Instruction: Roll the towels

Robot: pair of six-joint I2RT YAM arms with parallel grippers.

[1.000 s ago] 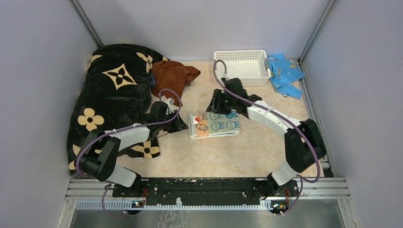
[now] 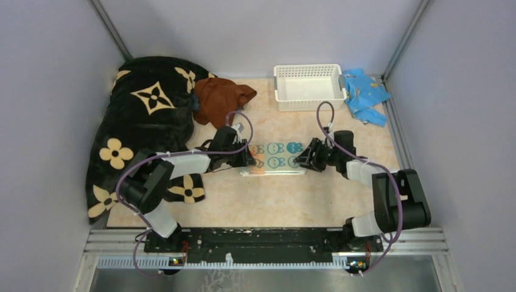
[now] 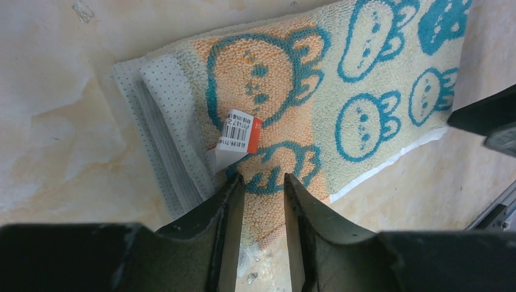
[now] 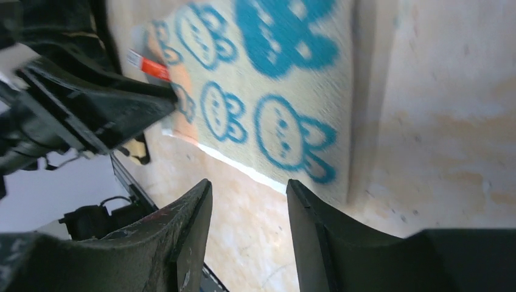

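Note:
A folded cream towel (image 2: 275,157) with teal animal faces and an orange left part (image 3: 261,85) lies flat in the middle of the table, with a white-and-red tag (image 3: 237,131) near its left end. My left gripper is over that left end, its fingertips apart on or just above the cloth, nothing visibly held between them. My right gripper is at the towel's right end, its fingers apart at the near right corner. In the right wrist view the towel (image 4: 225,109) is partly blurred.
A white basket (image 2: 309,104) stands at the back, blue cloths (image 2: 364,97) to its right. A brown cloth (image 2: 220,97) and a black flowered blanket (image 2: 122,121) fill the left. The table's front (image 2: 274,204) is clear.
My left gripper has moved right onto the towel's left end. The right arm has swung from above the towel to its right end.

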